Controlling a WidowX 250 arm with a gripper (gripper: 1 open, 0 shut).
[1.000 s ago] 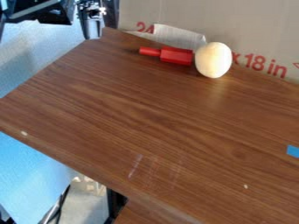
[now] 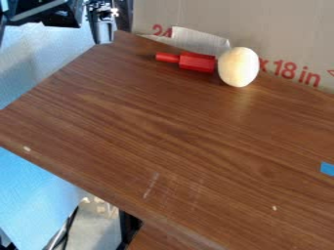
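Near the back of the wooden tabletop lies a red cylinder with a thinner handle, on its side. Just right of it is a white egg-shaped object, touching or very close to it. Dark machinery with silver parts shows at the top left edge of the view, beyond the table; I cannot make out gripper fingers there.
A cardboard sheet with red print stands along the back of the table, with a pale curled piece behind the red cylinder. A blue tape strip is at the right. The middle and front of the tabletop are clear.
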